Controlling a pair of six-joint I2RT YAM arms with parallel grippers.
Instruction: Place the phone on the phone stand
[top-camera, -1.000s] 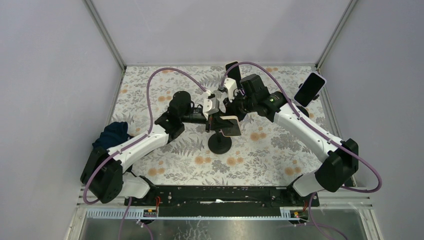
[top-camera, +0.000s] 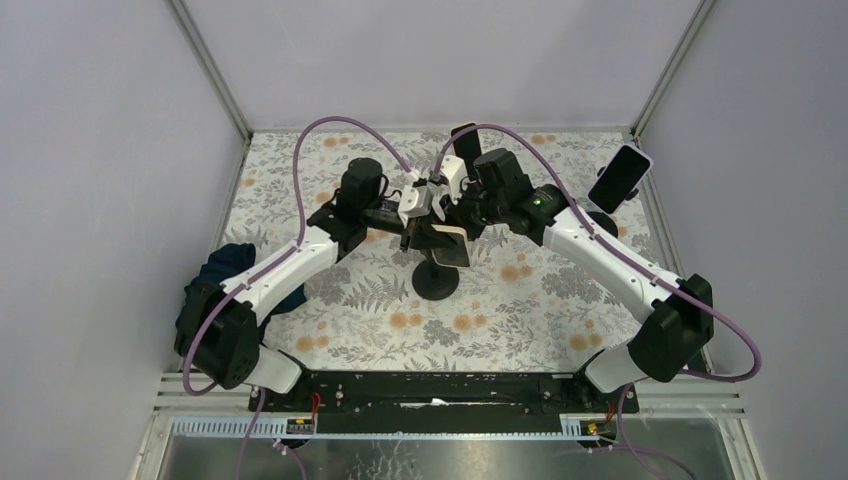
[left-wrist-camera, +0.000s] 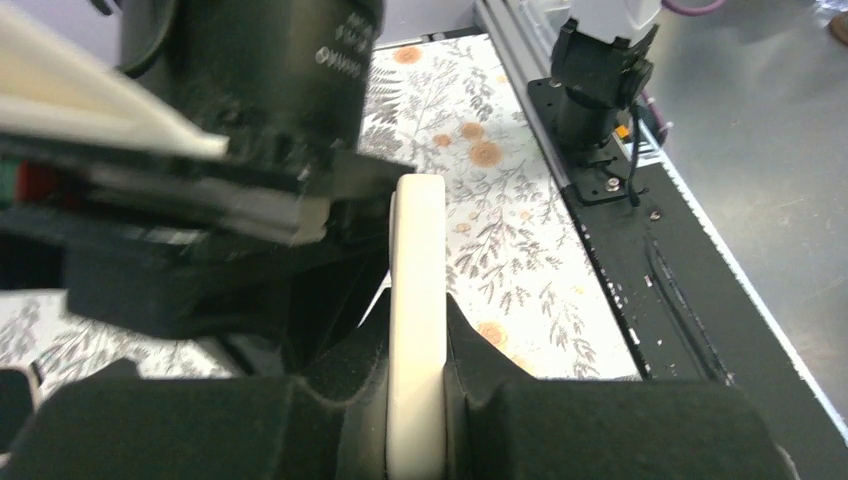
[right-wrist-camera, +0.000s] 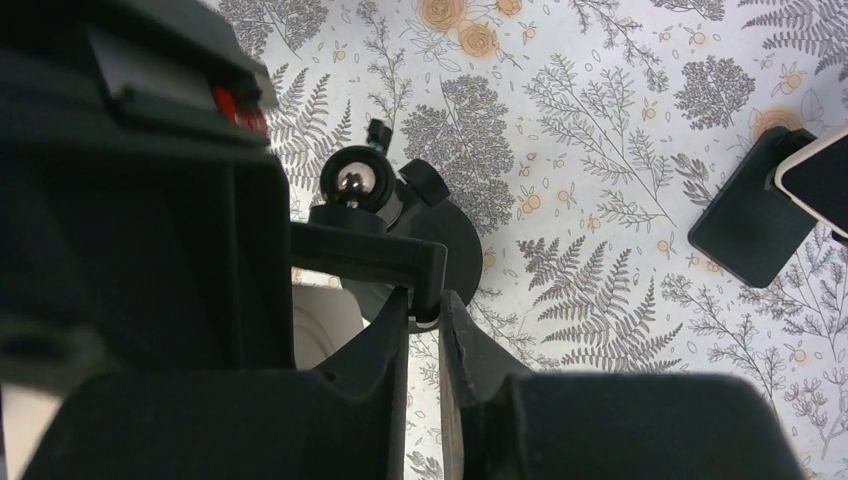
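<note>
Both arms meet over the round phone stand (top-camera: 435, 282) at the table's centre. My left gripper (top-camera: 425, 237) is shut on a phone (left-wrist-camera: 417, 320), whose pale edge fills the left wrist view; in the top view it shows as a grey panel (top-camera: 452, 252) above the stand's base. My right gripper is at the black bar (right-wrist-camera: 365, 250) over the stand, fingertips close around its end; how far they are closed is unclear. The stand's metal ball joint (right-wrist-camera: 356, 178) shows beside it. Much of the stand's head is hidden by the grippers.
Another phone on a stand (top-camera: 620, 180) is at the back right, and a black upright panel (top-camera: 466, 140) at the back centre. A dark cloth (top-camera: 225, 265) lies at the left edge. The table's front is clear.
My left gripper and the phone have moved toward the back and slightly left. My right arm has shifted slightly left.
</note>
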